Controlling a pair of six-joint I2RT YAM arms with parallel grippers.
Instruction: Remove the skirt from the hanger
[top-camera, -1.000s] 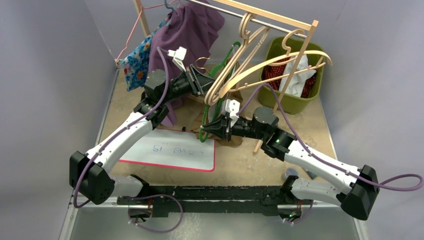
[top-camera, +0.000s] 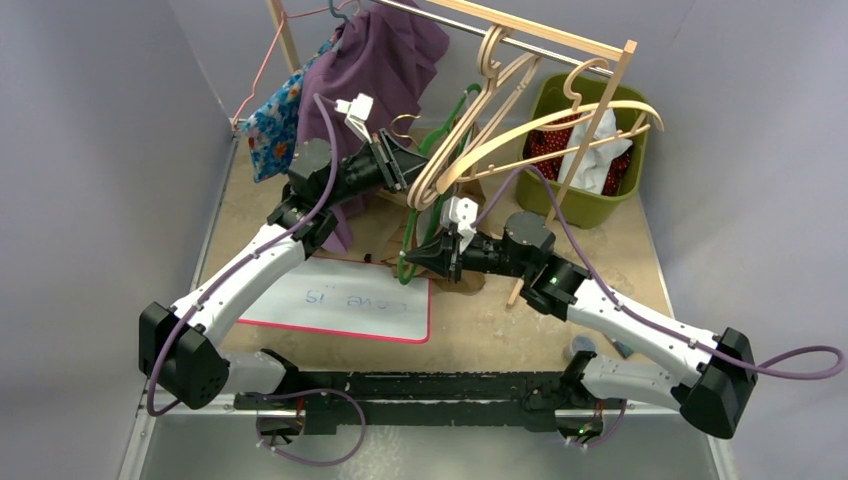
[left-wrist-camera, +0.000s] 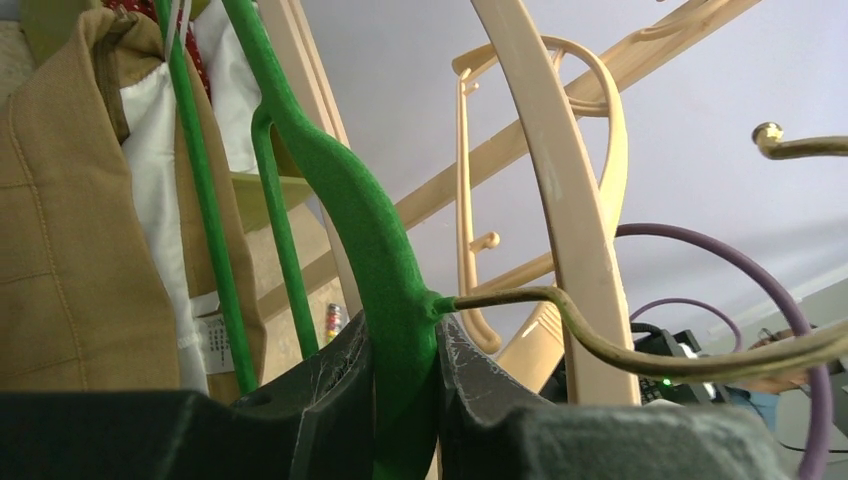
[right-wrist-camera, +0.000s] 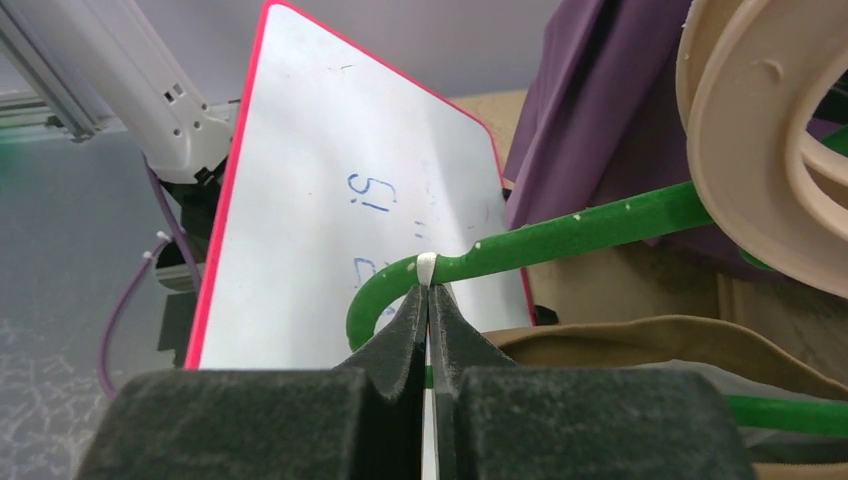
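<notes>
The green hanger (top-camera: 407, 235) holds a tan skirt (left-wrist-camera: 60, 250), whose white lining shows in the left wrist view. My left gripper is closed around the hanger's green neck below the brass hook, a finger against either side. At the hanger's near end, my right gripper is shut. A white loop (right-wrist-camera: 427, 268) wraps the green bar right at its fingertips; the tips pinch none of it. The skirt's open waist (right-wrist-camera: 640, 340) hangs below the bar, right of the fingers.
Pale wooden hangers (top-camera: 480, 130) hang from the rack close above both grippers. Behind the left arm is a purple cloth (top-camera: 370, 70). A green bin (top-camera: 585, 205) with clothes stands at right, and a whiteboard (top-camera: 350, 300) lies in front.
Both arms hold nearly the same place; the hanger has barely shifted. My right gripper has just closed at the white loop on the green bar, but its fingers caught none of it.
</notes>
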